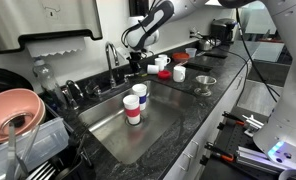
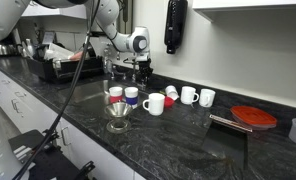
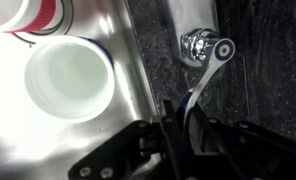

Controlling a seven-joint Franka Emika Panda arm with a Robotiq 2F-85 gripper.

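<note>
In the wrist view, the dark fingers of my gripper are shut around the lower end of a chrome faucet lever (image 3: 210, 72), whose round tip carries a blue-ringed mark. The faucet's chrome body (image 3: 191, 22) stands just above it. Exterior view 1 has the arched faucet (image 1: 109, 52) behind the sink, with my arm (image 1: 142, 36) reaching over from the right. My fingertips are too small to make out in both exterior views.
Inside the steel sink (image 1: 116, 132) stand white cups with red or blue bands, one a white cup (image 3: 70, 80) close beside the lever. A white mug (image 2: 155, 104) and metal cone strainer (image 2: 119, 120) occupy the counter. A dish rack (image 1: 50, 140) is at left.
</note>
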